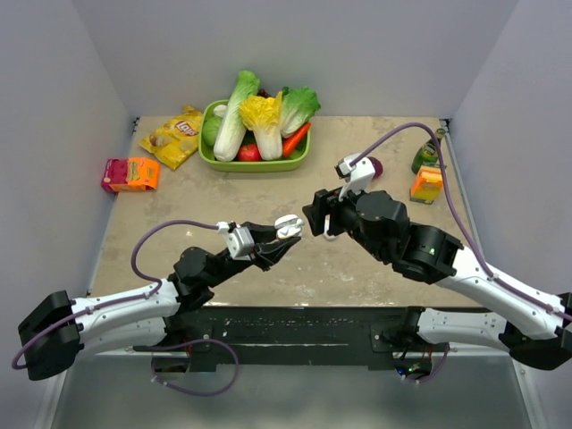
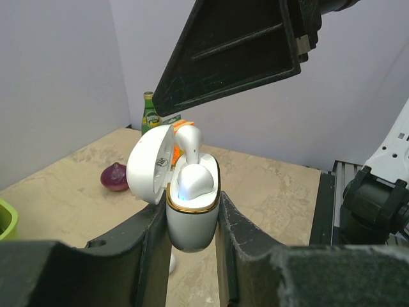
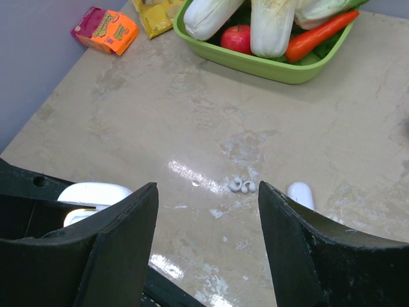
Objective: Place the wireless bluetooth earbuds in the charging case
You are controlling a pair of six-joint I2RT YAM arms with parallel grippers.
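My left gripper is shut on the white charging case, held in the air over the middle of the table with its lid open; a white earbud shows in it. My right gripper stands open just right of the case, above the table, with nothing seen between its fingers. A small white rounded piece lies on the table below it, partly hidden by a finger in the right wrist view; whether it is an earbud I cannot tell.
A green basket of vegetables stands at the back. Snack packs lie back left. An onion, a bottle and an orange carton are at the right. The table's front left is clear.
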